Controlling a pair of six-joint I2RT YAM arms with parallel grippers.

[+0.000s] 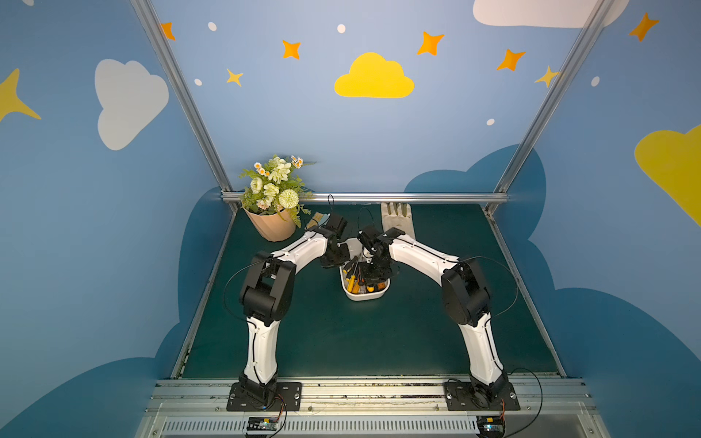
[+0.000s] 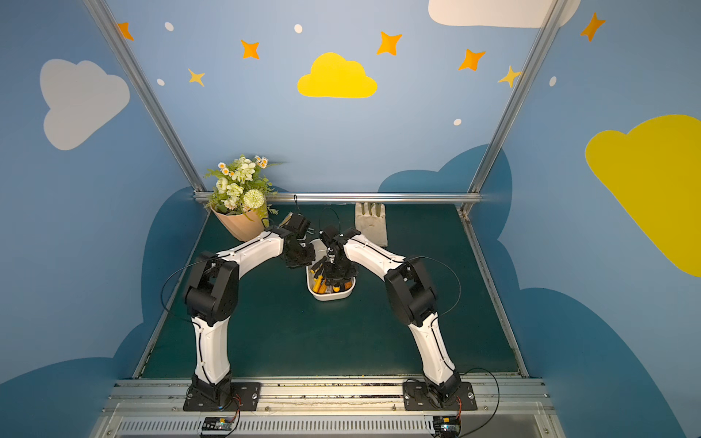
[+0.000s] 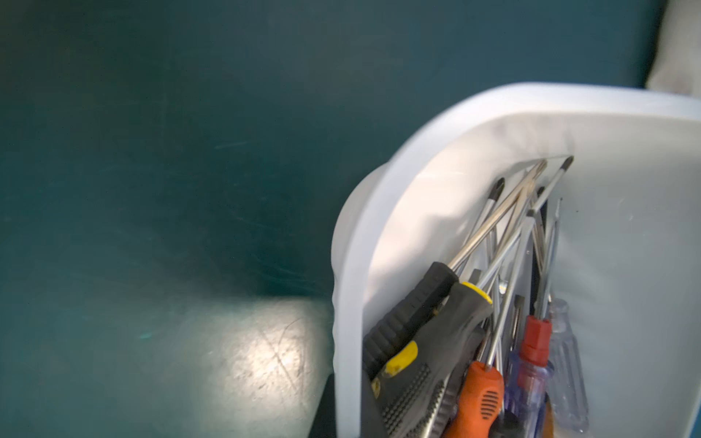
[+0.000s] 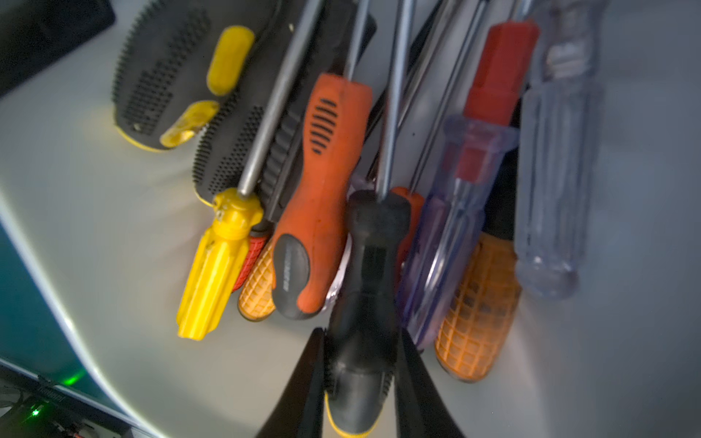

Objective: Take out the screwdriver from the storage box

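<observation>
The white storage box (image 3: pixel 628 106) stands mid-table, full of screwdrivers, their handles toward the near end. In the right wrist view, my right gripper is shut on a black-handled screwdriver (image 4: pixel 374 255), one finger pressed to each side of the handle. Its shaft still lies among the other tools inside the box. Low in the left wrist view, my left gripper grips the box's side wall, a dark finger on either side. Seen from above, both grippers are at the box, the right one over its middle and hiding part of the contents.
Crowding the held tool are an orange screwdriver (image 4: pixel 325 175), a yellow one (image 4: pixel 219 262) and a clear purple one (image 4: pixel 452 226). A flowerpot (image 1: pixel 271 225) stands at the back left; a glove (image 1: pixel 398 217) lies behind the box. The front of the table is bare.
</observation>
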